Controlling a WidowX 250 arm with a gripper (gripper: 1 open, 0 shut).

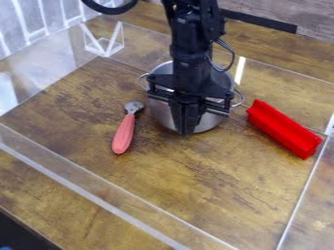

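Note:
My black gripper [190, 119] points down from the top centre over a silver pot [217, 109]. Its fingertips sit low at the pot's near side, and I cannot make out what, if anything, is between them. The gripper body hides much of the pot. A red-handled utensil [124, 132] with a metal end lies to the left of the pot, and a red rectangular block [284, 128] lies to the right.
The wooden table [156, 195] is clear in the front and at the left. Clear plastic edging runs along the left side, with a clear bracket [104, 39] at the upper left.

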